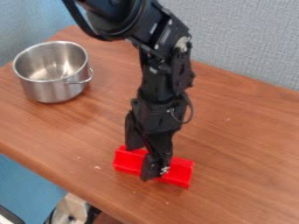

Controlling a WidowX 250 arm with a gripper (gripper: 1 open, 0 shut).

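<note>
A long red block (177, 173) lies on the wooden table near the front middle, running diagonally. My black gripper (147, 157) is down over the block with its fingers open on either side of it; the arm hides part of the block's middle.
A steel pot (52, 80) with a handle stands on the table at the left back. The wooden table (246, 140) is clear to the right. The table's front left edge drops to a blue surface, and a grey wall stands behind.
</note>
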